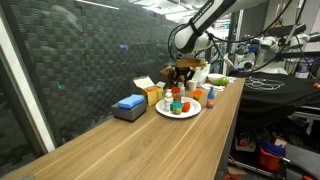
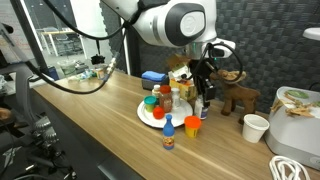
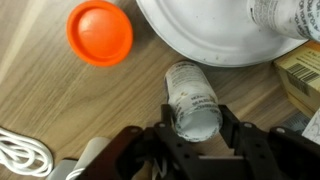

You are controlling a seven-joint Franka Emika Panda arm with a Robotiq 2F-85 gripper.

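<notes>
A small white canister with printed label is held between the dark fingers of my gripper, which is shut on it. In the wrist view it is just off the rim of the white plate. Exterior view 2 shows my gripper at the plate's right side, with the canister partly covered by the fingers. Whether its base touches the table is unclear. In exterior view 1 the arm mostly hides it.
Several jars and red items fill the plate. An orange cup, a blue bottle and a white cup stand nearby. Behind are a brown animal figure and a white appliance. The table's left part is clear.
</notes>
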